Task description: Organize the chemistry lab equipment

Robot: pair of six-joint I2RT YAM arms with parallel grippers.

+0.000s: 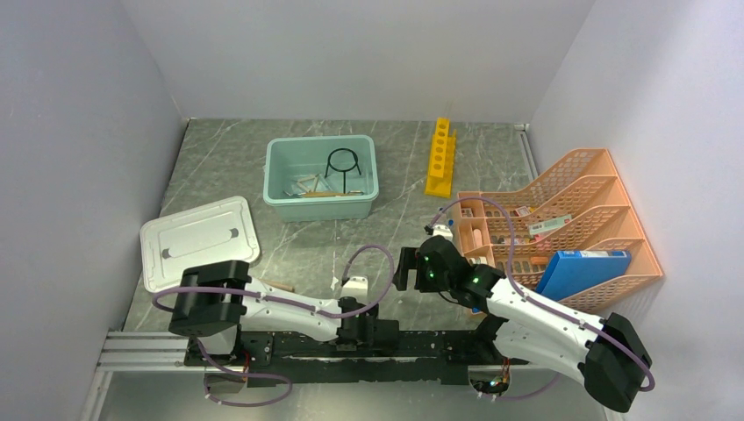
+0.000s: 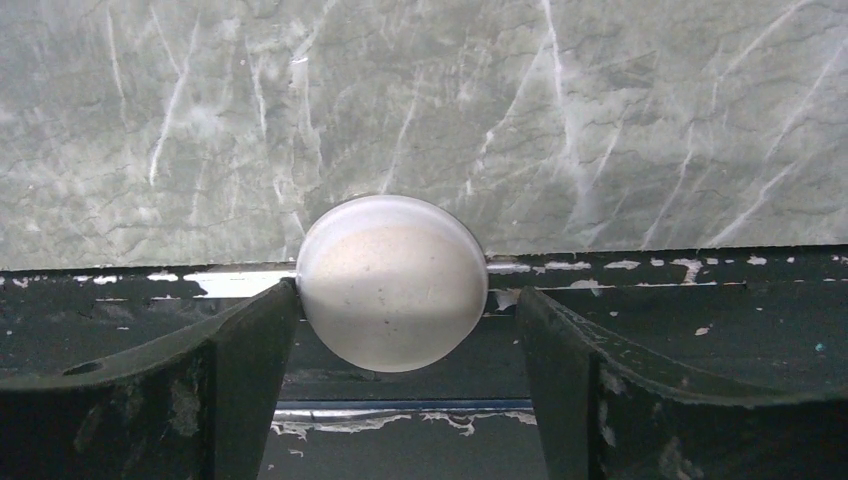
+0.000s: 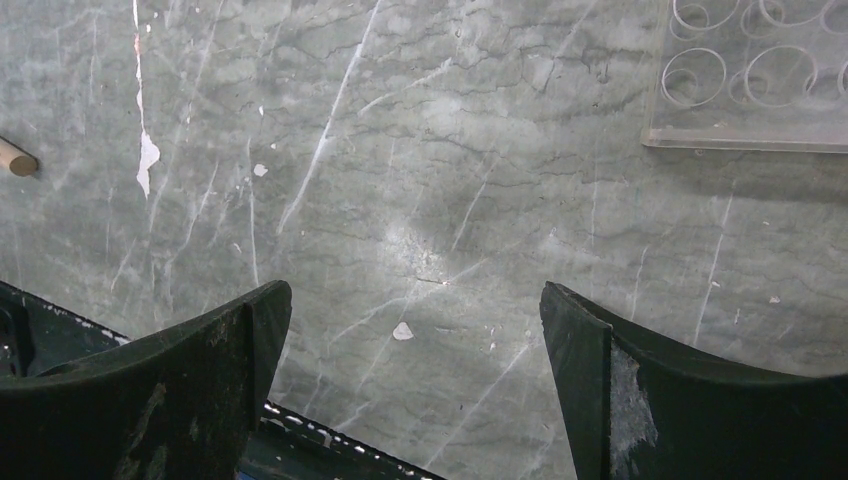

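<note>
A round, pale flat-topped object [image 2: 390,290] sits at the table's front edge in the left wrist view, between the fingers of my left gripper, which are part open around it; whether both touch it is unclear. My right gripper is open over bare tabletop. A clear rack with round holes [image 3: 750,130] lies at upper right of the right wrist view, a wooden rod end [image 3: 17,160] at the left. In the top view a teal bin [image 1: 320,209] holds a black ring stand and other pieces; a yellow test tube rack [image 1: 437,158] stands beside it.
A peach organizer [image 1: 561,184] with a blue box [image 1: 575,272] fills the right side. A white lid [image 1: 197,241] lies on the left. The back and centre of the table have clear patches.
</note>
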